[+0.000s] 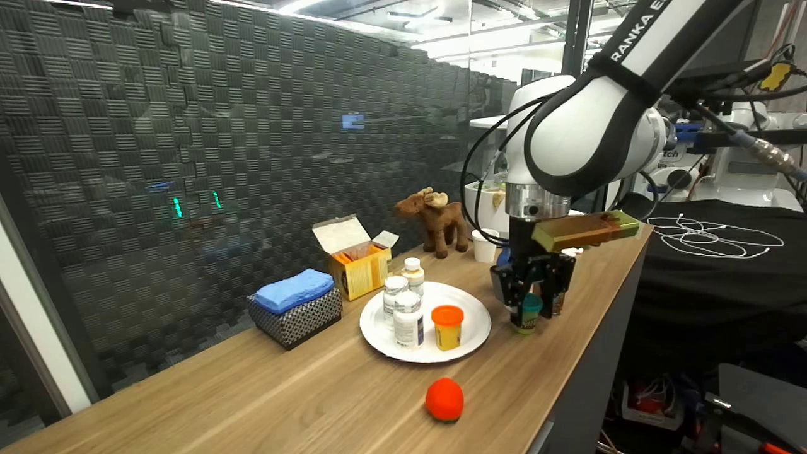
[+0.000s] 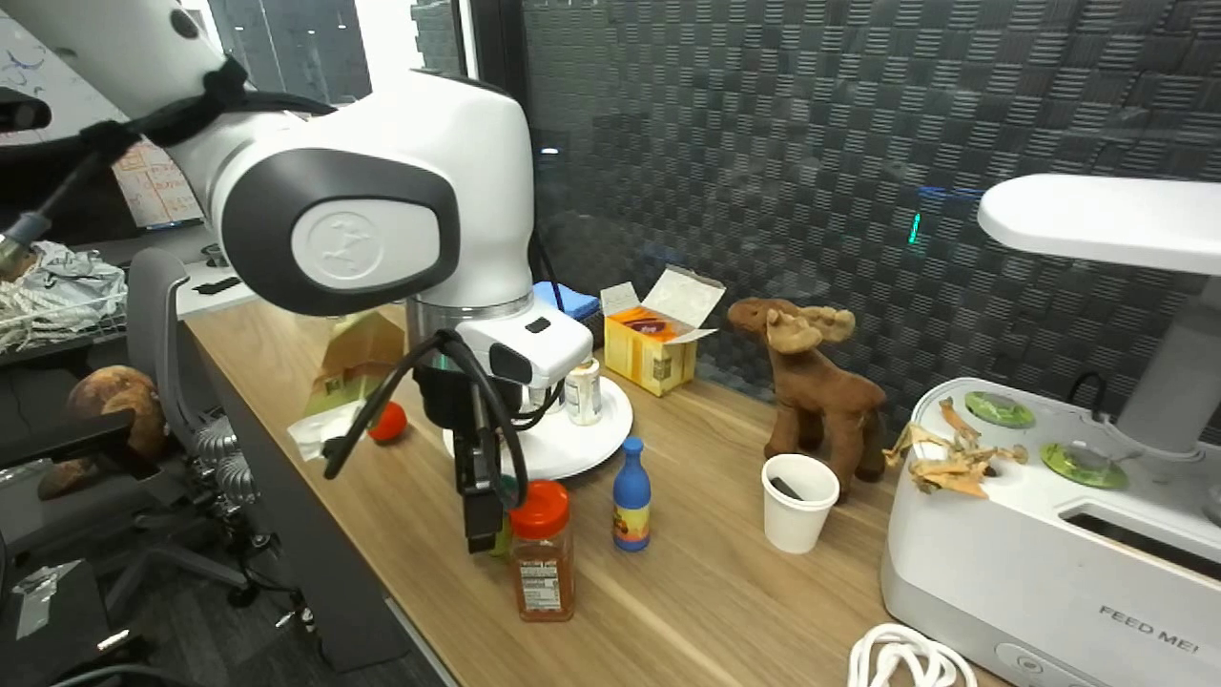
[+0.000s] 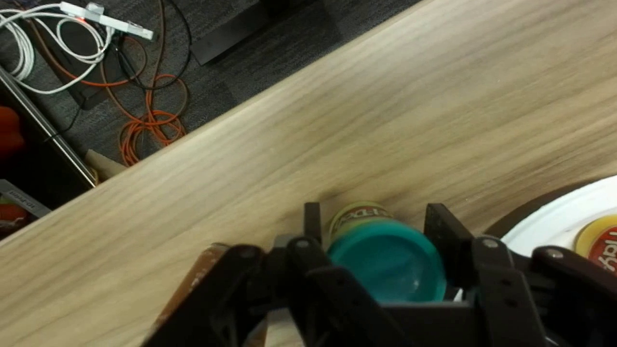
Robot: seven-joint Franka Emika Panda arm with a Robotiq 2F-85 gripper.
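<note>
A small Play-Doh tub with a teal lid (image 3: 388,263) stands on the wooden table near its front edge. My gripper (image 1: 533,309) is lowered around it, one finger on each side. In the wrist view, the left fingertip (image 3: 312,219) has a small gap to the tub. The other finger (image 3: 444,225) lies close along the tub's right side, and contact there is hard to judge. The fingers are part open. In exterior view 2 the tub is mostly hidden behind the gripper and a red-capped spice jar (image 2: 541,561).
A white plate (image 1: 473,344) holds several white bottles and an orange-lidded tub (image 1: 447,328). The spice jar stands close beside the gripper, with a blue bottle (image 2: 631,498) nearby. A red ball (image 1: 444,400) lies in front of the plate. The table's left part is clear.
</note>
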